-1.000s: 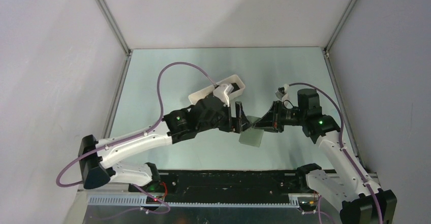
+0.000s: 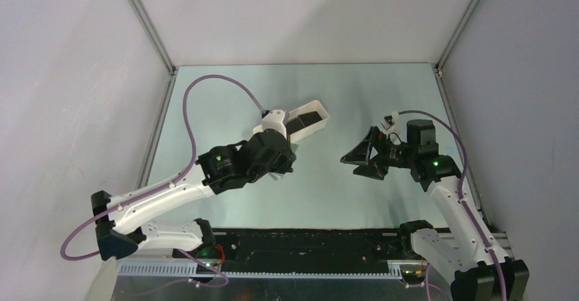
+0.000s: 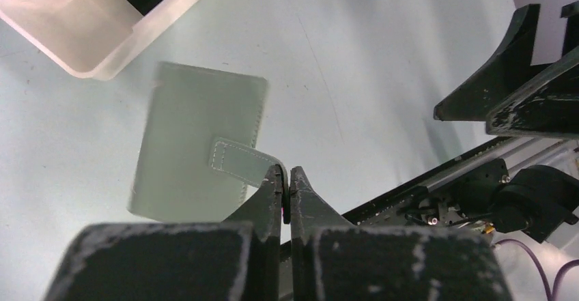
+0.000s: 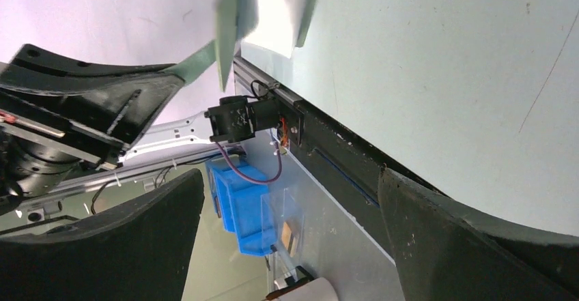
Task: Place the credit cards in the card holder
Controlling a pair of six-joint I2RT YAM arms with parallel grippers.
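Note:
The sage-green card holder (image 3: 194, 120) hangs from its narrow strap (image 3: 240, 160), which my left gripper is shut on. In the top view the holder is mostly hidden under the left gripper (image 2: 292, 159). In the right wrist view the holder (image 4: 226, 38) is blurred at the upper edge, standing partly spread, with something white and bluish between its sides. My right gripper (image 2: 347, 166) stands open and apart from the holder, nothing between its fingers. No separate credit card can be made out.
A white open box (image 2: 316, 105) with dark contents (image 2: 304, 121) sits at the back, close behind the left gripper. Bare tabletop (image 2: 321, 198) lies between the arms and to the front.
The left gripper moved left with the holder. The right gripper, earlier shut on the holder, opened and let it go.

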